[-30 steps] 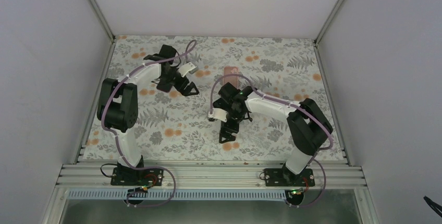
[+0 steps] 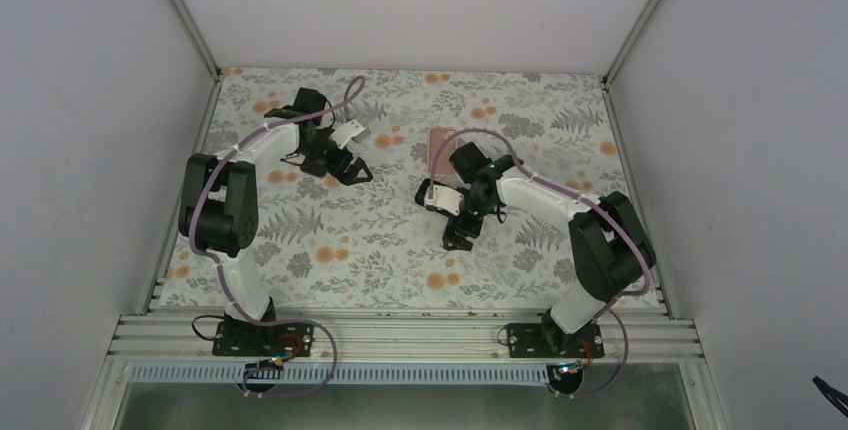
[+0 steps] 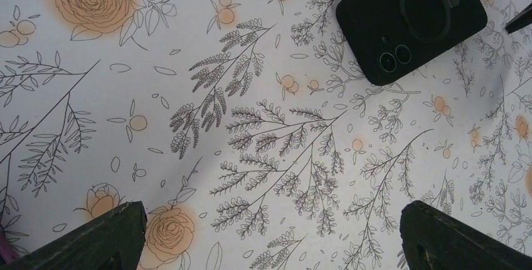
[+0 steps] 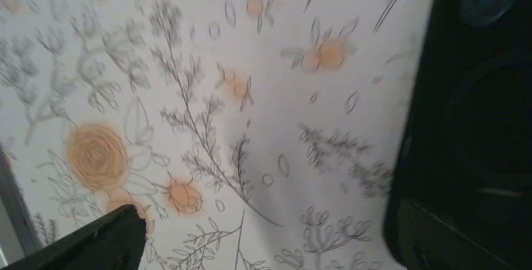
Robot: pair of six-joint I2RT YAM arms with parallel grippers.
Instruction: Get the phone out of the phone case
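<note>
A black phone (image 3: 411,28), camera lenses and ring facing up, lies flat on the patterned mat, mostly under my right gripper (image 2: 450,215) in the top view. A pink case (image 2: 440,145) lies just behind it. In the right wrist view the phone (image 4: 470,132) fills the right side, blurred, below my open right gripper; nothing is between its fingers. My left gripper hangs open and empty over bare mat, left of the phone; in the top view it is at the upper left (image 2: 345,155).
The mat (image 2: 320,240) is clear at the front and centre left and along the far right. Walls and metal rails border it on the sides and back.
My right gripper has moved right and back, uncovering part of the black phone. My left arm has shifted slightly left.
</note>
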